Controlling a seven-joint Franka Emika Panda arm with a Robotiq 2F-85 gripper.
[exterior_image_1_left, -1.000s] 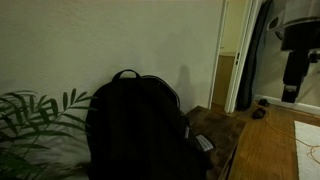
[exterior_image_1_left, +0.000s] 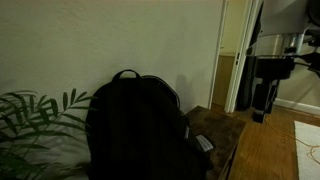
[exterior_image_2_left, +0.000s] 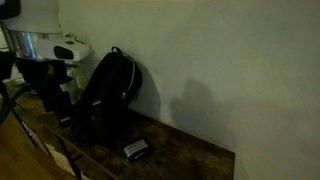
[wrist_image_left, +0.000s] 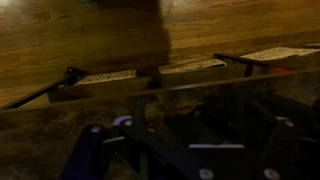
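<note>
A black backpack (exterior_image_1_left: 140, 125) leans against the wall on a dark wooden table; exterior view 2 shows the same backpack (exterior_image_2_left: 108, 92) from its other side. Beside its base lies a small dark item with a pale face (exterior_image_2_left: 136, 149), possibly a pouch or box (exterior_image_1_left: 204, 142). My gripper (exterior_image_1_left: 262, 108) points down at the right of exterior view 1, well apart from both. It is open, and I see nothing held. The wrist view is very dark; the gripper's dark parts fill its bottom, over the table's edge.
The table's edge (wrist_image_left: 200, 92) runs across the wrist view, with wooden floor beyond. A leafy plant (exterior_image_1_left: 40, 125) stands at the left of exterior view 1. White sheet with an orange cable (exterior_image_1_left: 308, 145) lies at the right. Bare tabletop (exterior_image_2_left: 190, 150) extends right of the small item.
In exterior view 1, the arm and gripper have moved left and down, nearer the table. The backpack and the small item have not moved.
</note>
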